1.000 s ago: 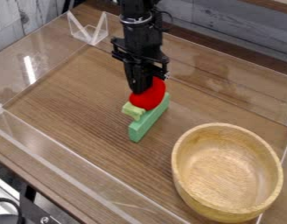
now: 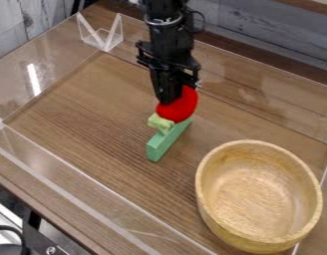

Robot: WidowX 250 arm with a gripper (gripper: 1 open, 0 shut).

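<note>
The black arm (image 2: 166,45) reaches down from the back, its gripper (image 2: 171,92) at a round red object (image 2: 178,106), which covers the fingertips, so what lies between them is hard to see. A pale yellow-green piece (image 2: 161,123) shows just under the red object. A green bar (image 2: 167,141) lies diagonally on the wooden table below them.
A large yellow bowl (image 2: 258,194) fills the front right. Clear plastic pieces sit at the back left and left edge. The table (image 2: 73,139) is open to the left, and a wall rises along the back right.
Over the last second the arm and red object have shifted slightly.
</note>
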